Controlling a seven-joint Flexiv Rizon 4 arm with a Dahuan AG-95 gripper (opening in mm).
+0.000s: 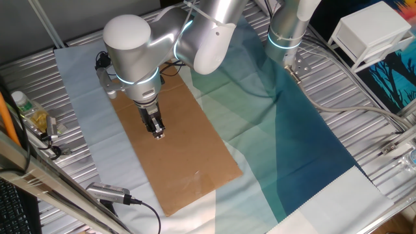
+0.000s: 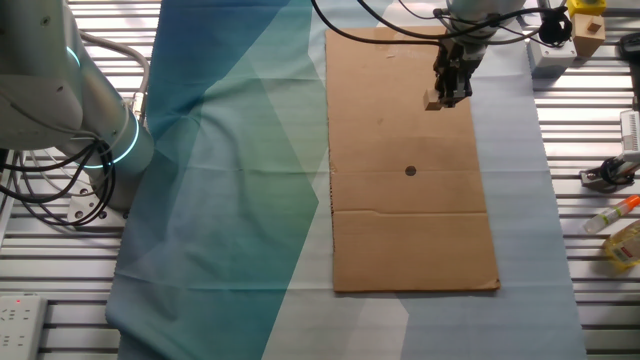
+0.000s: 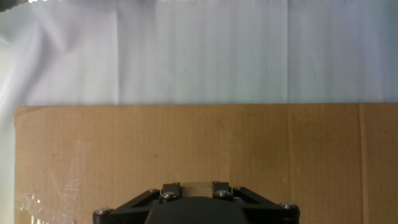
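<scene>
A small wooden block (image 2: 432,101) sits at the fingertips of my gripper (image 1: 158,135). In the wrist view its tan top (image 3: 196,189) fills the gap between the two dark fingers, so the gripper looks shut on it. Below is a brown cardboard sheet (image 1: 188,162), lying flat on the cloth; how much space separates block and cardboard is hard to tell. A dark round spot (image 2: 410,171) marks the cardboard, a little away from the block in exterior view 2.
Patterned cloth (image 2: 230,190) surrounds the cardboard, bare on its green and blue side. A camera-like device (image 1: 108,192) with a cable stands near one edge. Bottles (image 2: 625,243) lie off the cloth on the slatted table. Dark cables (image 2: 375,40) hang by the arm.
</scene>
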